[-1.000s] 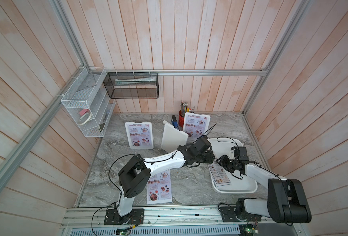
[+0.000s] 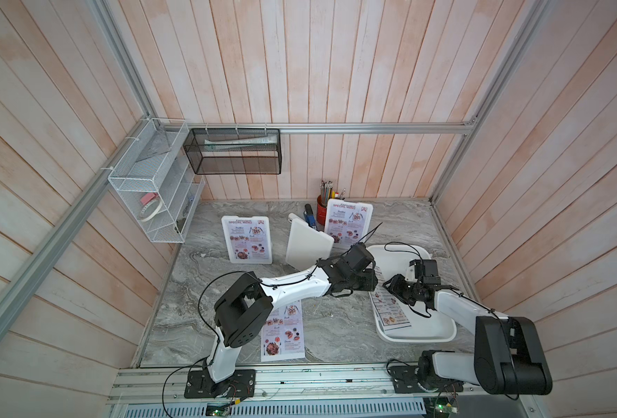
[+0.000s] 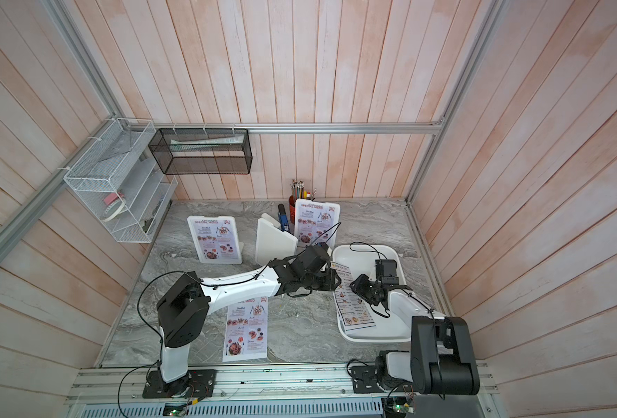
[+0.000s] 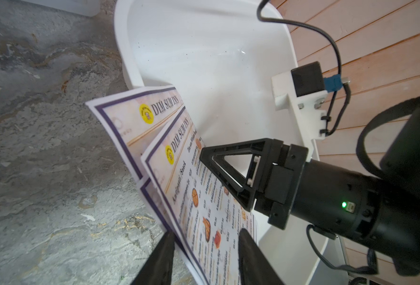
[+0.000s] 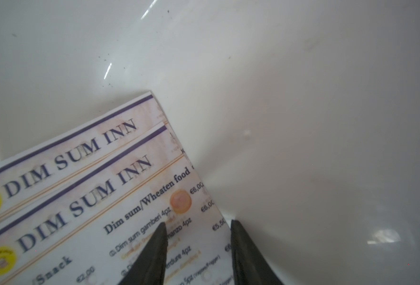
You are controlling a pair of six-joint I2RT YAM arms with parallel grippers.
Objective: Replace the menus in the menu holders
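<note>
Two overlapping Dim Sum Inn menus (image 4: pixel 181 166) lean over the left rim of the white tray (image 4: pixel 124 47), one sheet slightly ahead of the other. My left gripper is part open above them, one finger near the front sheet's left edge. Over the same sheet's right edge, my right gripper reaches in from the opposite side; its fingertips show apart, and whether paper is pinched farther down is hidden. Two upright holders, one at left (image 2: pixel 247 239) and one at the back (image 2: pixel 348 223), contain special menus. A blank white holder (image 2: pixel 308 244) stands turned between them.
A loose special menu (image 2: pixel 282 333) lies on the table's front, partly under my left arm. A red pen cup (image 2: pixel 321 213) stands behind the holders. Wire shelves (image 2: pixel 151 181) hang at the left; the table's left front is clear.
The left arm's elbow has shifted slightly to the right, and its gripper has drawn back a touch. My right arm, the holders and the tray look unmoved.
</note>
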